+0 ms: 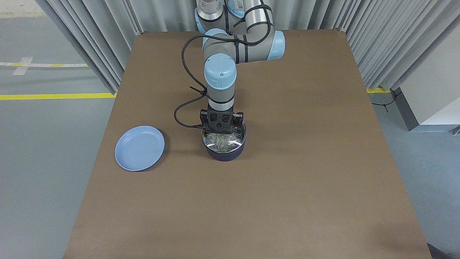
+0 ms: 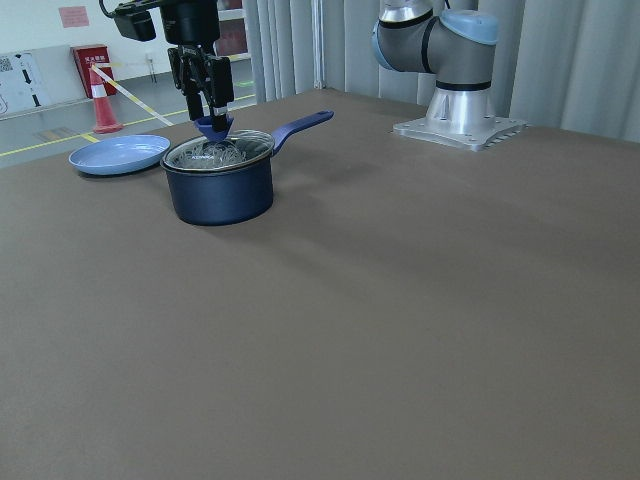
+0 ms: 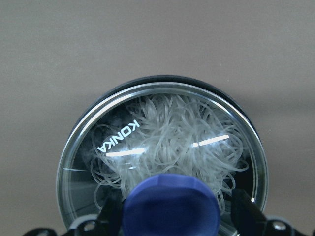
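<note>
A dark blue pot (image 2: pixel 220 200) with a long blue handle stands on the table, covered by a glass lid (image 3: pixel 167 132) marked KONKA, with pale noodle-like strands visible under it. My gripper is down at the lid's blue knob (image 3: pixel 171 206), one finger on either side; whether the fingers press on it is unclear. In the front view the gripper body hides part of the lid and the handle.
A light blue plate (image 1: pixel 139 148) lies apart from the pot, to its left in the front view. The brown table (image 1: pixel 310 164) is otherwise clear in front and to the right.
</note>
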